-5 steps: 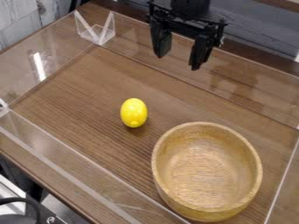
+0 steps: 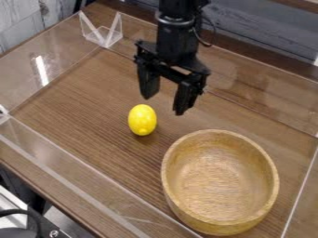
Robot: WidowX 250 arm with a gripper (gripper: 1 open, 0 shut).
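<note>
My black gripper hangs over the upper middle of the wooden surface, its fingers pointing down and spread open with nothing seen between them. A little below it and to the left, a yellow egg-shaped object rests on the wood, apart from the fingers.
A large round tan bowl fills the lower right. A clear plastic item stands at the upper left, another at the left edge. A dark cable runs in the bottom left corner. The wood left of the yellow object is clear.
My gripper has come down the view from the back edge toward the yellow object. The yellow object and the bowl have stayed where they were.
</note>
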